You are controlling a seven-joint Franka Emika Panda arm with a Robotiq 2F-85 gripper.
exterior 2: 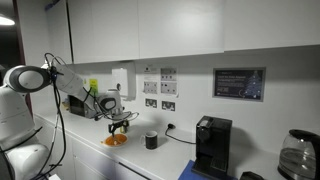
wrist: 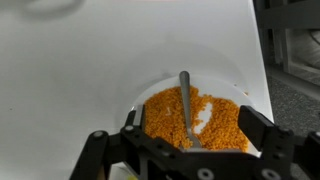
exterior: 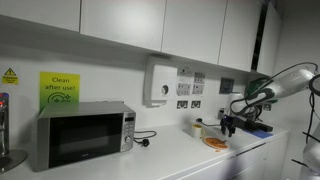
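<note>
A white plate (wrist: pixel 212 82) covered with orange grains (wrist: pixel 165 116) lies on the counter, below my gripper in the wrist view. Across the grains rests a utensil with a thin grey handle (wrist: pixel 186 100); its lower end is partly hidden by the gripper. My gripper is open, its two dark fingers apart on either side of the utensil, and nothing is held. In exterior view 2 the gripper (exterior 2: pixel 118 123) hangs above the orange-covered plate (exterior 2: pixel 115 140).
A mug (exterior 2: pixel 151 140) stands beside the plate, with a coffee machine (exterior 2: pixel 213 147) and a glass kettle (exterior 2: pixel 299 155) farther right. A microwave (exterior: pixel 85 135) sits on the counter's other stretch. Bare counter (exterior: pixel 165 150) lies between microwave and plate.
</note>
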